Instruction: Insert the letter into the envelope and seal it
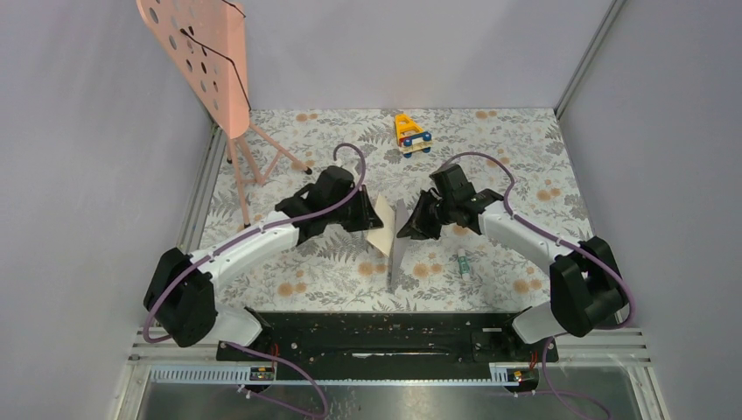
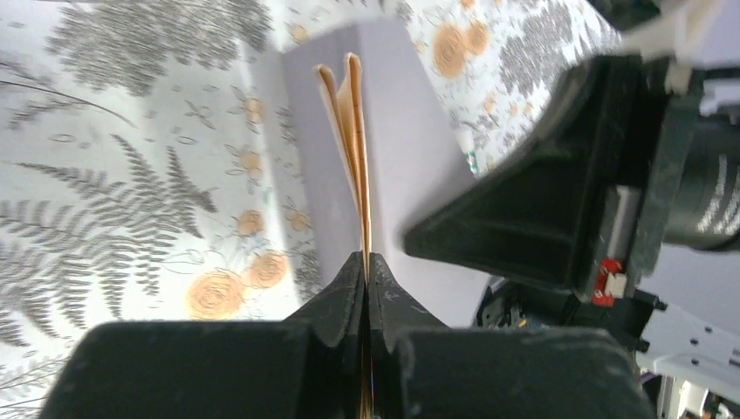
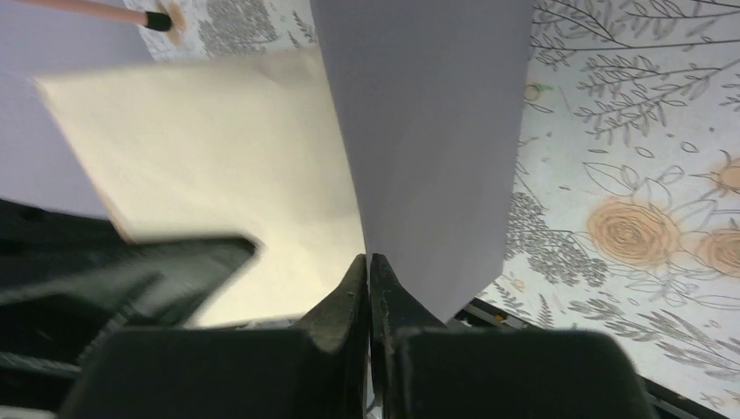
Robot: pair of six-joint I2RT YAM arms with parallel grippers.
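In the top view two upright pieces of paper face each other between the arms. The cream paper [image 1: 382, 234] is pinched by my left gripper [image 1: 374, 224], which is shut; its edge [image 2: 359, 148] shows layers slightly parted at the far end. My right gripper [image 1: 409, 232] is shut on the pale grey paper [image 1: 399, 254], whose broad face [image 3: 436, 131] fills the middle of the right wrist view. The two papers stand side by side, close together, the cream one not visibly inside the grey one. Which is letter and which envelope I cannot tell for sure.
A small green-and-white tube [image 1: 464, 264] lies right of the papers. At the back stands a yellow toy [image 1: 407, 127] with blue wheels. A pink stand [image 1: 206, 70] rises at the back left. The patterned table is otherwise clear.
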